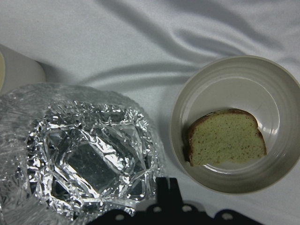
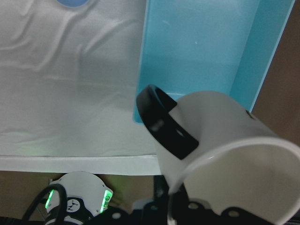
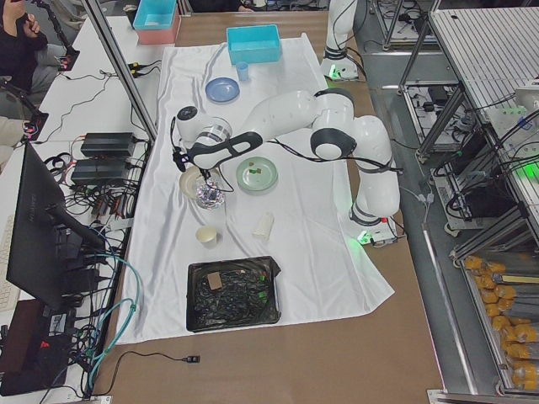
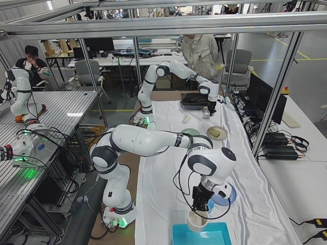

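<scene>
In the left wrist view a slice of bread [image 1: 227, 138] lies in a beige bowl [image 1: 276, 159], beside crinkled clear plastic with shiny foil [image 1: 79, 154]. My left gripper is low at the bottom, by the plastic; whether it is open or shut is unclear. My right gripper is shut on a white mug [image 2: 220, 117] with a dark handle, held over the near end of a blue tray [image 2: 197, 37]. The mug is also seen in the camera right view [image 4: 197, 220].
A blue plate [image 3: 222, 89], blue cup [image 3: 242, 71], green plate [image 3: 257, 173], cream cup [image 3: 207, 234] and black lined tray [image 3: 232, 295] stand on the white cloth.
</scene>
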